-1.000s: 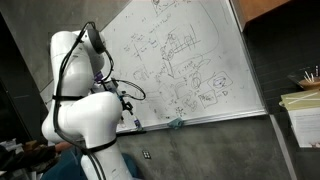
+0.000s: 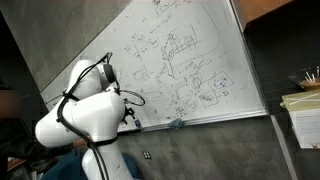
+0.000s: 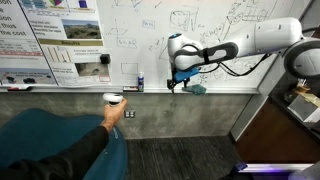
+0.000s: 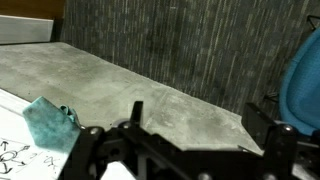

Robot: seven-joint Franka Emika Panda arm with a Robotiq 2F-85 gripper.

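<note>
A teal cloth [image 3: 195,89] lies on the ledge under the whiteboard [image 3: 225,25]. It also shows as a small teal patch [image 2: 176,124] at the board's lower edge, and as a crumpled cloth [image 4: 50,125] at the left of the wrist view. My gripper is open, its fingers wide apart with nothing between them. The cloth lies off to the left of the fingers there, clear of the fingers. In exterior view 2 the gripper [image 3: 178,82] hangs before the board just left of the cloth; its fingertips are too small to make out.
A person's hand [image 3: 112,112] holds a white object at the left, near a blue chair [image 3: 50,140]. A bottle [image 3: 141,83] and a dark eraser [image 3: 30,87] stand on the ledge. Dark floor [image 3: 190,150] lies open below.
In exterior view 1 the arm's upper part has come down and folded towards the camera. The cloth has stayed put.
</note>
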